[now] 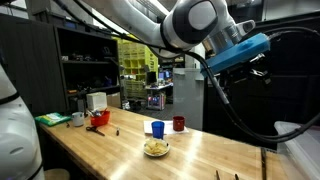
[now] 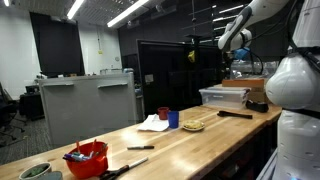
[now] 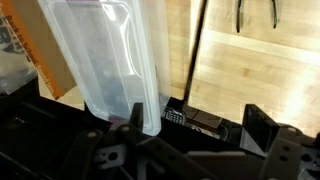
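Note:
High above the right end of the wooden table, my gripper stands open, with nothing between its dark fingers. In exterior view 1 it shows small beside the blue wrist part (image 1: 240, 53), against the black backdrop. A blue cup (image 1: 158, 129) and a red mug (image 1: 179, 123) stand mid-table. In front of them is a plate (image 1: 156, 147) with yellow food. The wrist view looks down on a clear plastic box (image 3: 110, 50) and a long dark stick (image 3: 197, 45), both well below the fingers.
A red basket (image 2: 87, 158) holding utensils stands at the table's far end. Near it lies a dark-handled tool (image 2: 125, 168). White cloth (image 2: 154, 124) lies by the cups. Two thin dark prongs (image 3: 238, 15) rest near the stick. Much of the tabletop (image 1: 195, 160) is bare.

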